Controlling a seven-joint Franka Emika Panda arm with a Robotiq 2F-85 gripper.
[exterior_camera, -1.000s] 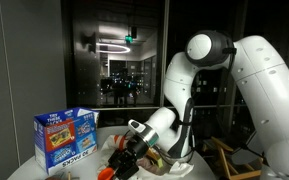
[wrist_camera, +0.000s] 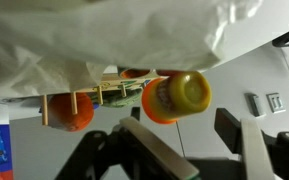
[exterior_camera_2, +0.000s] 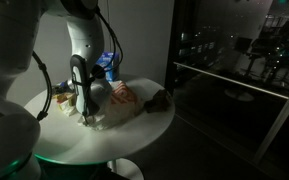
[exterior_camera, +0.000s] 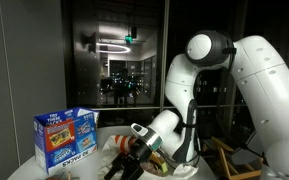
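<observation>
In the wrist view an orange bottle-like thing with a yellow round top [wrist_camera: 189, 92] sits just beyond the fingers, roughly between them. My gripper is part open; a gap shows between its dark fingers, and nothing looks clamped there. Exterior view 1 has the gripper [exterior_camera: 114, 172] low at the bottom edge, its tips hard to make out. From the other side, the gripper [exterior_camera_2: 87, 118] hangs low over the table near a crumpled bag [exterior_camera_2: 122, 102] with orange print.
A blue snack box [exterior_camera: 66, 138] stands on the table's left. Pale wrapping [wrist_camera: 114, 40] fills the top of the wrist view; another round orange thing [wrist_camera: 71, 112] lies below it. The white round table [exterior_camera_2: 134, 142] has bare room at its front.
An orange-red round thing beside the gripper at the bottom of exterior view 1 no longer shows. The gripper has shifted slightly; the box stays put.
</observation>
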